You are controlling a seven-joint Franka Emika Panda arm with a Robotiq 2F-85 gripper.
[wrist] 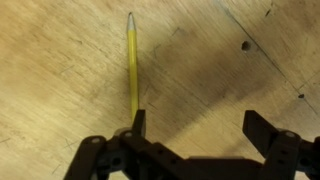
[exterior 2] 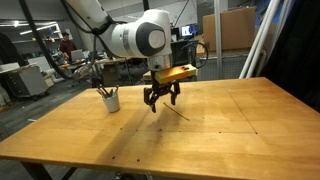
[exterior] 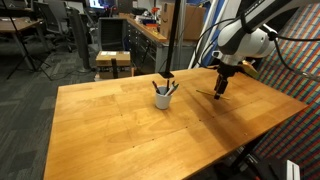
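A thin yellow pencil (wrist: 133, 70) lies flat on the wooden table, its tip pointing to the top of the wrist view. My gripper is open above the table, its fingers wide apart with bare wood between them. The pencil passes close by the left finger (wrist: 138, 124), and its lower end is hidden behind the gripper. In exterior view 2 the pencil (exterior 2: 177, 113) shows on the table just beyond the gripper (exterior 2: 161, 103). A white cup (exterior: 163, 99) holding several pens or similar sticks stands apart from the gripper.
The left half of the table (exterior: 100, 125) is bare but for the white cup of pens. Small dark holes mark the wood in the wrist view. Chairs and a cardboard box (exterior: 113, 58) are beyond the table's far edge.
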